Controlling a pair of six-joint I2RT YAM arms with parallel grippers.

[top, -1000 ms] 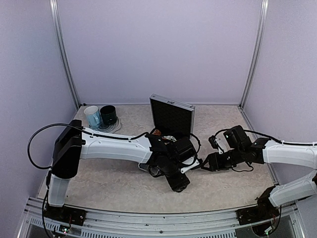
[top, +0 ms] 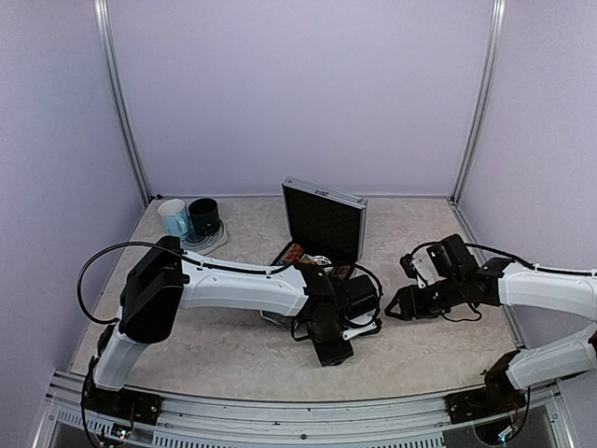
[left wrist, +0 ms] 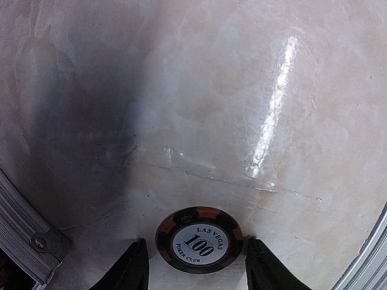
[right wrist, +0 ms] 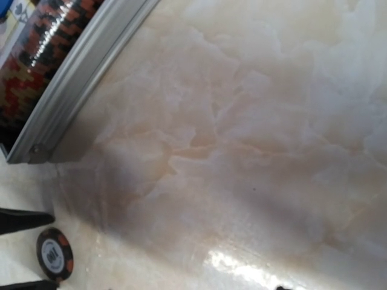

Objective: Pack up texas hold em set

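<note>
A black poker chip with orange marks and "100" on its white centre (left wrist: 200, 240) lies face up on the table. My left gripper is open around it, one finger to either side with a narrow gap. In the right wrist view the same chip (right wrist: 54, 255) shows at lower left by the left fingers (right wrist: 24, 220). The silver case (top: 324, 222) stands with its lid up, its base partly hidden by my left arm. My right gripper is open and empty over the table, only its tips showing at the bottom edge.
Patterned playing cards or chips (right wrist: 45, 42) fill the case beside its metal rim (right wrist: 78, 84). A light blue mug (top: 173, 217) and a black mug (top: 204, 217) stand at the back left. The table between the case and right wall is clear.
The left arm has shifted right, its wrist turning slightly. My right gripper has drawn a little to the right, away from the left one. The case has not moved.
</note>
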